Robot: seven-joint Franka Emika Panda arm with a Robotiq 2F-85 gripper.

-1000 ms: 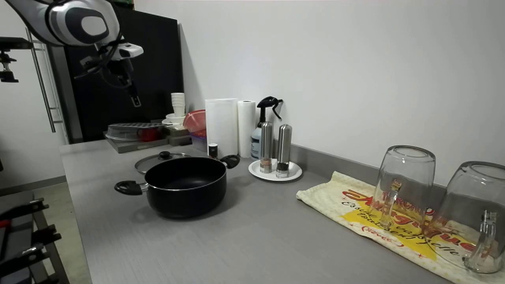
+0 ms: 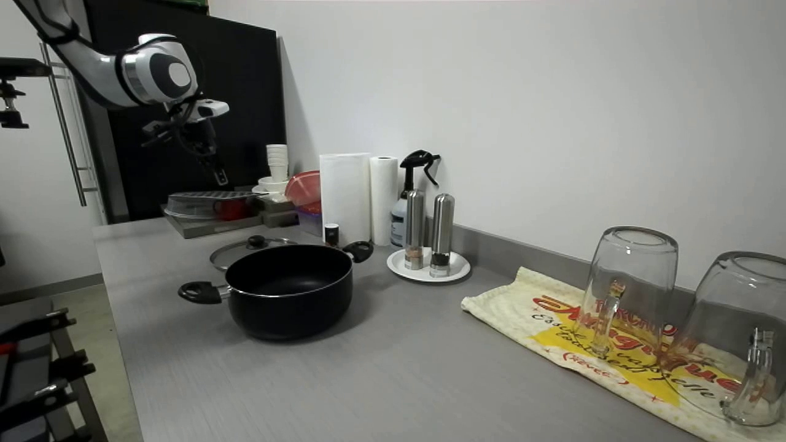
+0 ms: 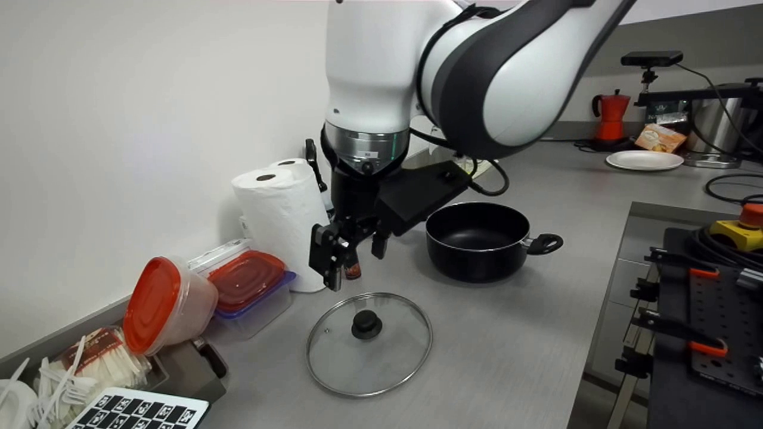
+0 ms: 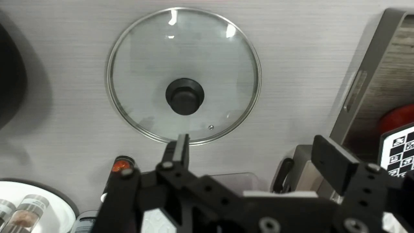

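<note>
A round glass lid [image 4: 217,58] with a metal rim and a black knob [image 4: 185,97] lies flat on the counter. In exterior view 2 the lid [image 3: 400,357] sits in front of the black two-handled pot [image 3: 480,254], which is uncovered and looks empty. My gripper [image 3: 356,264] hangs above the counter, over the wall side of the lid, touching nothing. From the wrist view, the gripper is wide open with nothing between its fingers, and the knob is off to the upper left of them. The pot [image 2: 291,298] stands in the foreground of exterior view 1.
Paper towel rolls [image 3: 286,214], red-lidded containers [image 3: 247,282] and a small spice jar [image 4: 122,165] line the wall side. A tray [image 4: 361,73] borders the lid's other side. Two grinders share a white plate [image 2: 454,269]. Glass mugs [image 2: 626,287] stand inverted on a cloth [image 2: 527,309].
My arm and gripper have come lower and slightly to the right in exterior view 1. The pot, lid and other items have stayed put.
</note>
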